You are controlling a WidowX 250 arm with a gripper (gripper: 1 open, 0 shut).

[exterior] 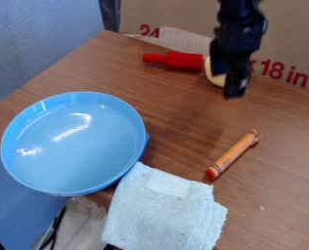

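My black gripper [233, 80] reaches down from the top of the camera view at the back of the table, over a pale, round-edged object [215, 76] that is mostly hidden behind it; whether it is open or shut is unclear. A red rolling pin [170, 59] lies just left of it. An orange crayon-like stick [233, 154] with a red end lies on the right. A blue plate [72, 142] sits at the left, with a folded pale cloth [164, 210] at the front.
The wooden table [170, 112] is clear in the middle and far right. A cardboard panel [184, 15] stands along the back. Blue fabric [33, 54] lies beyond the left edge.
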